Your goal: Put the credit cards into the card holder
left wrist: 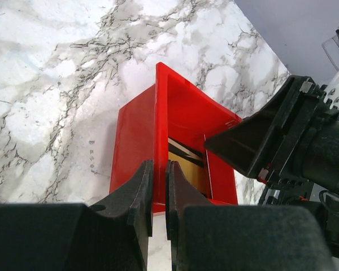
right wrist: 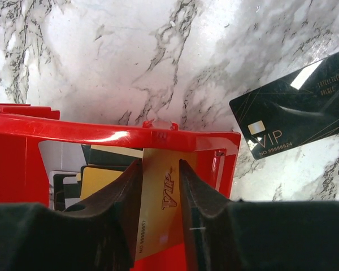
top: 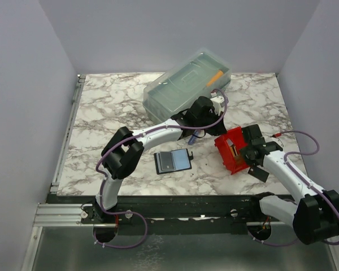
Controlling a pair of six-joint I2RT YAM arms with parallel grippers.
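A red open box (top: pixel 224 155) stands tilted at the right of the table, with several cards inside. My left gripper is shut on its wall, one finger on each side of the red edge. My right gripper reaches into the box with its fingers apart. Between and beyond those fingers shows a gold VIP card (right wrist: pixel 163 195), leaning inside the box; no firm hold on it shows. Other cards (right wrist: pixel 99 178), yellow, black and pale, lie beside it. Outside, a black VIP card (right wrist: pixel 299 107) rests flat on the marble.
Left of the box lies an opened black folder-like item (top: pixel 173 161) with a grey and a bluish half. A clear lidded bin (top: pixel 186 84) stands behind the left arm. Something small and blue (top: pixel 192 139) lies near the left gripper. The table's left side is clear.
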